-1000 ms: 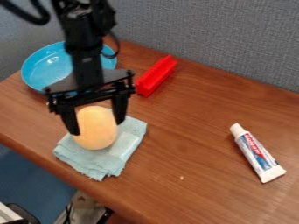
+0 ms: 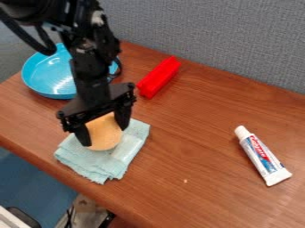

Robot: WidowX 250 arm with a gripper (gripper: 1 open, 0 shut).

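Observation:
My black gripper point(image 2: 100, 119) reaches down over a round orange object point(image 2: 105, 136), which rests on a folded pale blue-green cloth point(image 2: 125, 157). The gripper stands open, its fingers low around the upper part of the orange object, which is partly hidden behind them.
A blue bowl point(image 2: 43, 73) sits at the back left, partly behind my arm. A red block point(image 2: 159, 77) lies behind the gripper. A toothpaste tube point(image 2: 262, 157) lies at the right. The middle of the wooden table point(image 2: 202, 125) is clear.
My gripper has moved down onto the orange object, covering more of its top. The object, cloth and other things look unmoved.

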